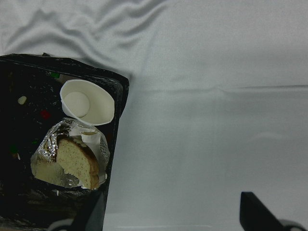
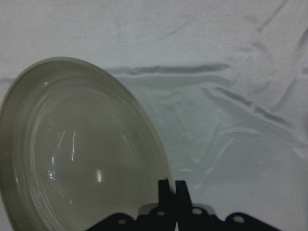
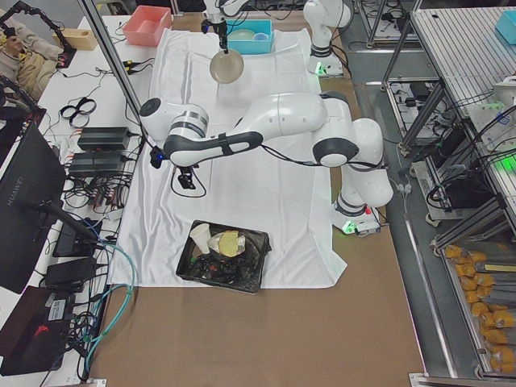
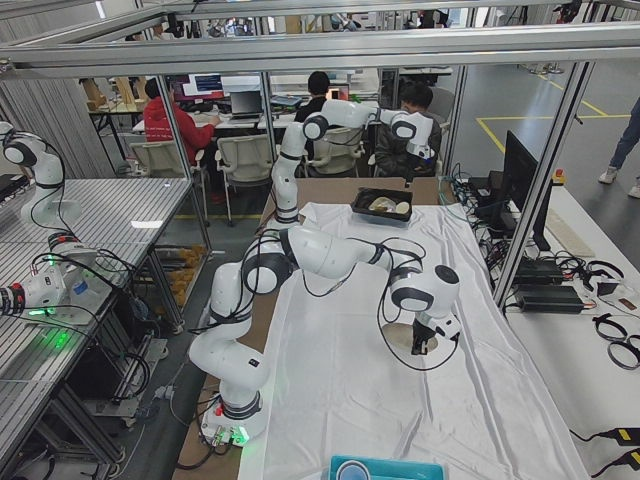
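Note:
A beige plate [image 2: 86, 144] fills the left of the right wrist view, my right gripper shut on its rim; in the camera left view it hangs below that gripper near the back. My left gripper is open above the white cloth, nothing visible between its fingers. Beside it a black tray [image 1: 29, 202] holds a paper cup [image 1: 96, 103] on its side and a slice of bread [image 1: 74, 163] on crumpled foil.
A blue bin [image 3: 262, 44] with dishes stands at the back of the cloth [image 3: 274, 201]. A red bin [image 3: 149, 24] and electronics lie on the side table. The middle of the cloth is largely clear.

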